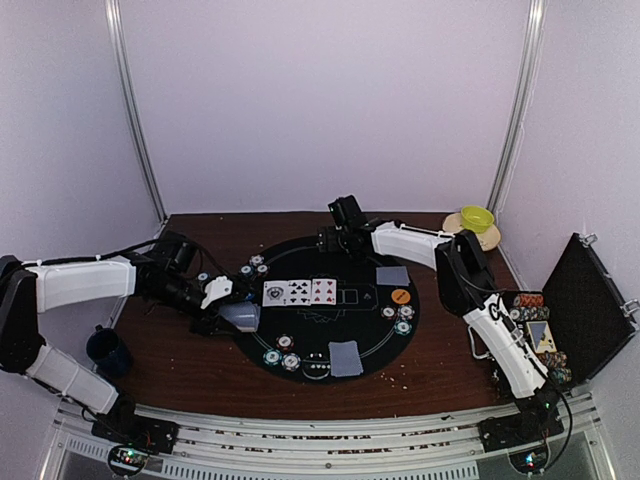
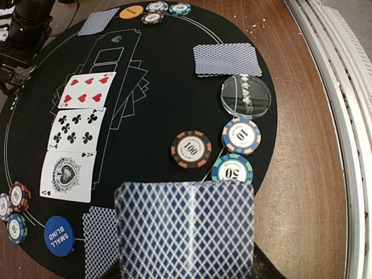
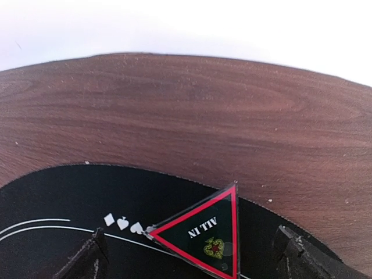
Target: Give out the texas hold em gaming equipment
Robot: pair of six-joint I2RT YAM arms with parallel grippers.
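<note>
My left gripper (image 1: 222, 312) is shut on a deck of blue-patterned cards (image 2: 186, 229), held above the left side of the black mat (image 2: 157, 99). In the right wrist view a triangular ALL IN plaque (image 3: 209, 235) with a red border lies on the mat's far edge. My right gripper is open above it, one finger on either side and nothing held; the plaque's lower corner is cut off by the frame. Three face-up cards (image 2: 75, 133) lie in a row: an ace, a seven and a six.
Pairs of face-down cards (image 1: 346, 359) and groups of chips (image 1: 283, 355) sit around the mat. The clear DEALER disc (image 2: 246, 96), SMALL BLIND disc (image 2: 59, 236) and orange disc (image 1: 401, 297) lie there too. An open chip case (image 1: 590, 310) stands right, a mug (image 1: 108, 350) left.
</note>
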